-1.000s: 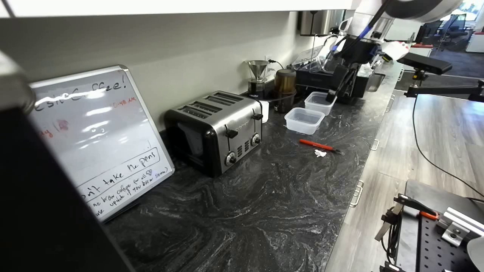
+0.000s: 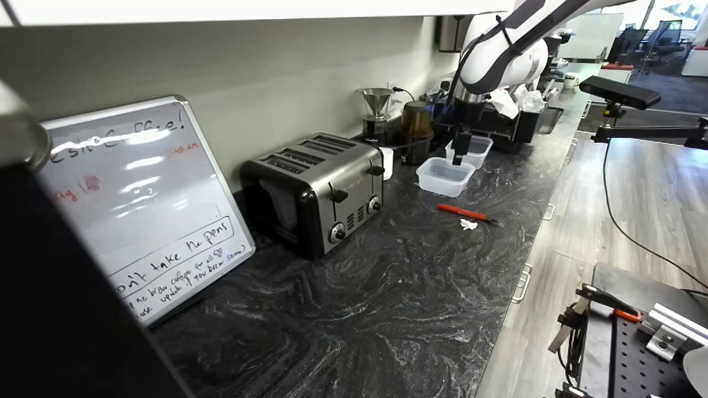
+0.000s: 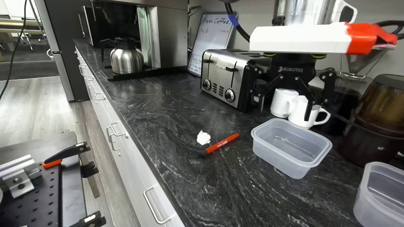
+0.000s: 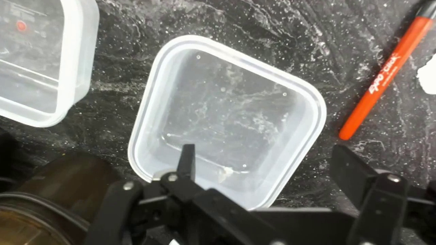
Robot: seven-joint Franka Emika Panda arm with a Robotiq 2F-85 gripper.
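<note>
My gripper stands open, its two black fingers wide apart and nothing held between them. In the wrist view one fingertip overlaps the near side of a clear plastic container, while the other is over the counter to its right. That container holds only a small pale speck or glint at its near edge. A second clear container is to the left. The red marker lies on the counter with its dark end away from the container. Beside it is a crumpled white scrap.
The silver toaster and white mugs stand near the wall. A brown-lidded grinder is close by the gripper's left side. A steel carafe sits farther off. Counter around the marker is mostly clear.
In exterior view 1 the arm has swung left, to near the front container. Containers, marker and white scrap lie where they were.
</note>
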